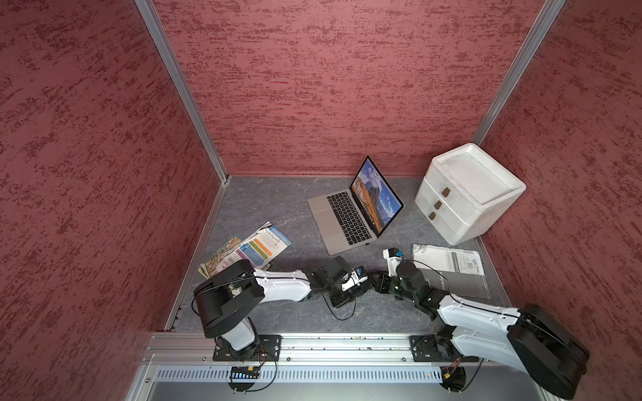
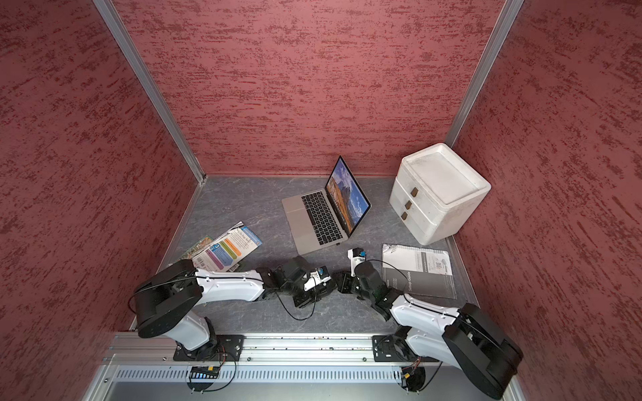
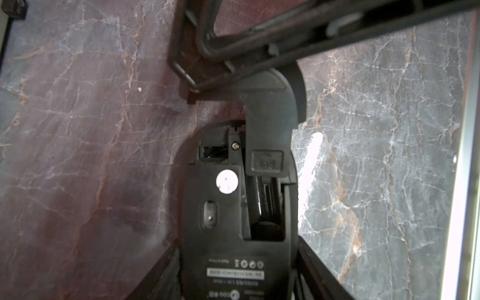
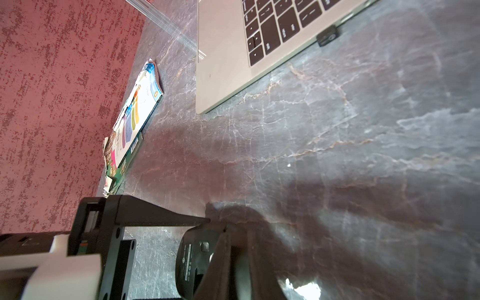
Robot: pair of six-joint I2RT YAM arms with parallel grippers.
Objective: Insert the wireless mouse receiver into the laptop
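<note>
My left gripper is shut on a black mouse, held underside up in the left wrist view, its battery bay uncovered and a black cover lifted over its top end. Right beside it is my right gripper; its fingers reach over that cover, and whether it grips it is unclear. The laptop stands open behind both grippers. A small black plug sticks from its side in the right wrist view; I cannot make out a loose receiver.
Papers and booklets lie at left. A white drawer unit stands at back right, with a grey sheet before it. The table is clear between laptop and booklets.
</note>
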